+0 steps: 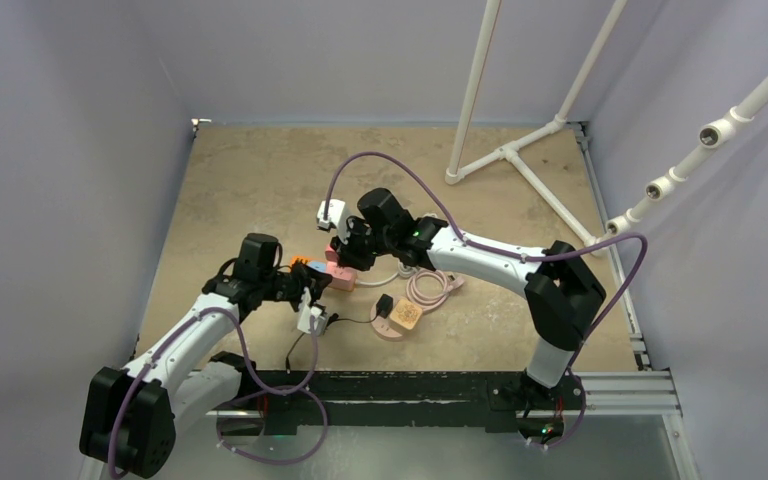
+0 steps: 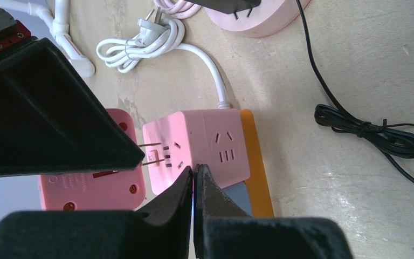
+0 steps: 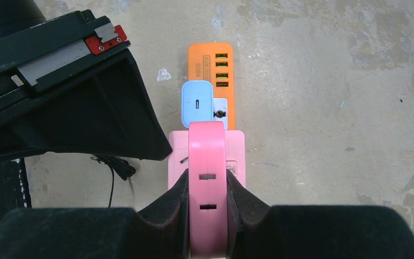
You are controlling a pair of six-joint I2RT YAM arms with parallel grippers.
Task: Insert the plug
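Observation:
My right gripper is shut on a pink plug; in the left wrist view the plug [image 2: 119, 189] hangs beside the pink socket block [image 2: 219, 143], its metal pins pointing at the slots in the block's side face, pin tips at or very near it. Whether they are inside is hard to tell. My left gripper is shut beside the block, nothing visible between its fingers. An orange power strip [image 3: 205, 59] with a blue piece [image 3: 197, 102] lies against the block.
A coiled white cable [image 2: 140, 48], a coiled black cable [image 2: 372, 135] and a round pink socket [image 2: 253, 24] lie nearby. In the top view a white pipe frame [image 1: 550, 200] stands at the right; the back of the table [image 1: 260, 170] is clear.

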